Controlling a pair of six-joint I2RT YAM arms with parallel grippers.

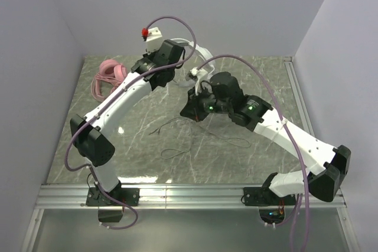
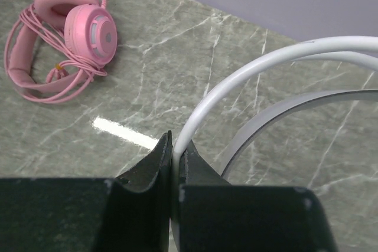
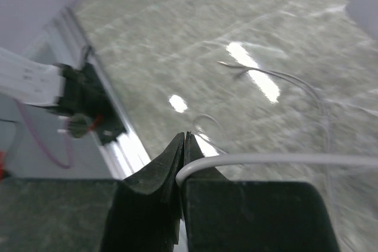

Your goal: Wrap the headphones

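Note:
Partly hidden behind the arms at the top middle are the white headphones [image 1: 204, 55]. In the left wrist view, their white headband [image 2: 236, 78] runs up out of the fingers of my left gripper, which is shut on it. My right gripper is shut on the white cable [image 3: 277, 159], which leads off to the right. In the top view, its dark fingers [image 1: 190, 112] stand just below the headphones. More thin cable [image 1: 176, 150] lies loosely curved on the table. A white part of the headphones [image 3: 363, 7] shows at the right wrist view's upper right.
Pink headphones [image 2: 91, 33] with their cord bundled lie at the table's back left. The marble table [image 1: 142, 146] is clear at the front apart from the loose cable. A metal rail [image 1: 189, 188] borders the front, and grey walls close the sides and back.

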